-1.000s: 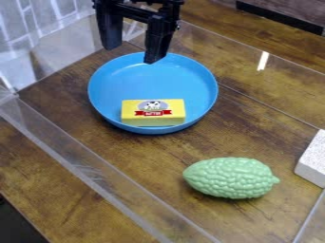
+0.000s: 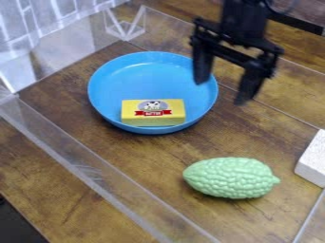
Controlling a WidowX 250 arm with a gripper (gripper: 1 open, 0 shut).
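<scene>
A dark, motion-blurred gripper (image 2: 227,70) hangs at the upper right, just past the right rim of a blue plate (image 2: 117,77); its fingers look spread, but blur hides whether anything is between them. A yellow butter box (image 2: 152,112) lies in the front part of the plate. A bumpy green vegetable (image 2: 231,178) rests on the wooden table below and to the right of the plate.
A white block (image 2: 313,157) sits at the right edge of the table. Transparent walls run along the left and front. The wood between the plate and the white block is clear.
The gripper has moved right, from above the back of the plate to beside its right rim. The plate, butter box and green vegetable have stayed put.
</scene>
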